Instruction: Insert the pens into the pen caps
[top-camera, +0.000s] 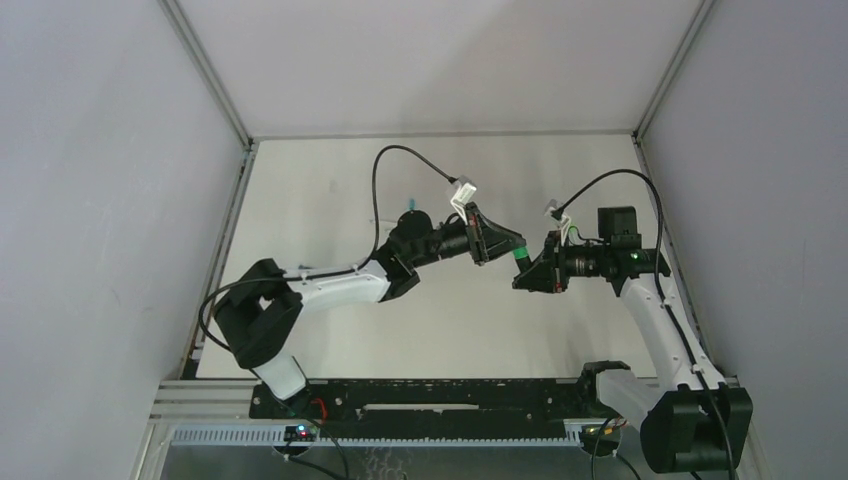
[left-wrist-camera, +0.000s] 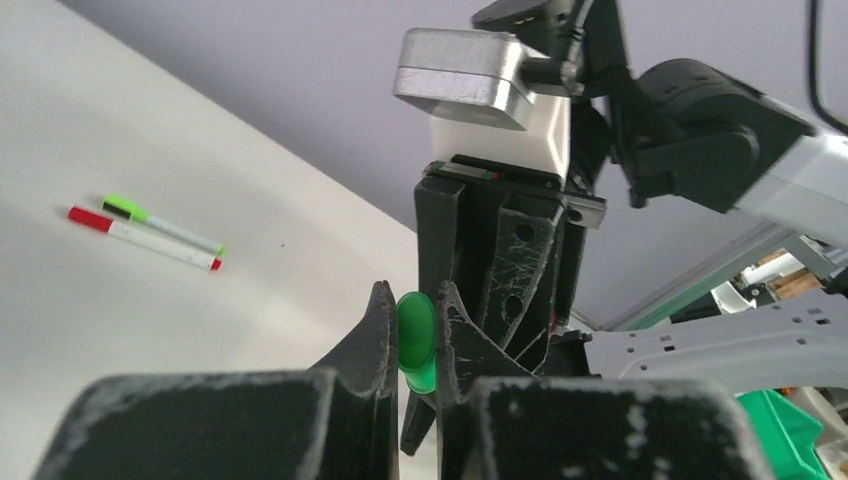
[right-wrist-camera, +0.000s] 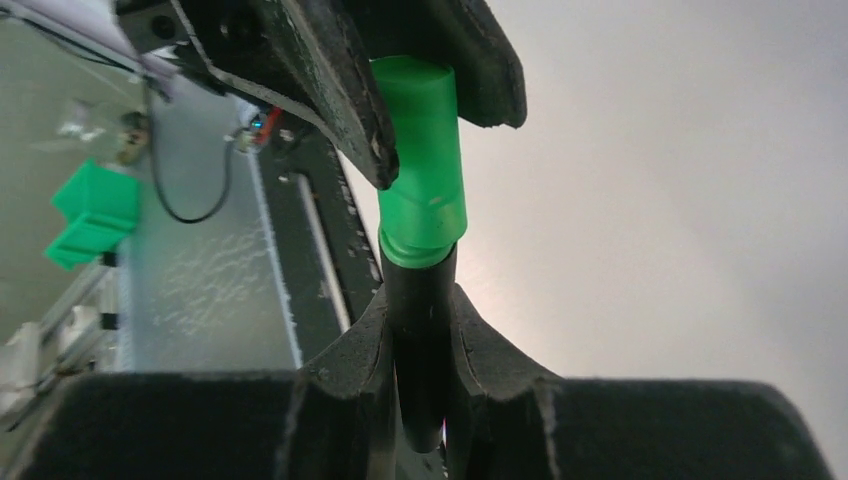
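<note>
My left gripper (top-camera: 520, 244) is shut on the green cap, whose rounded end shows between the fingertips in the left wrist view. Facing it, my right gripper (top-camera: 522, 278) is shut on the black piece of a pen (right-wrist-camera: 420, 335). In the right wrist view the black piece runs straight into the cap's lower edge, the two in line with no gap visible. How deep it sits inside the cap is hidden. Both pieces are held up off the table, between the two grippers.
A red-and-white pen (left-wrist-camera: 150, 240) and a thin pen with a bright green end (left-wrist-camera: 165, 225) lie side by side on the white table. A small teal piece (top-camera: 411, 203) rests near the back. The table's front is clear.
</note>
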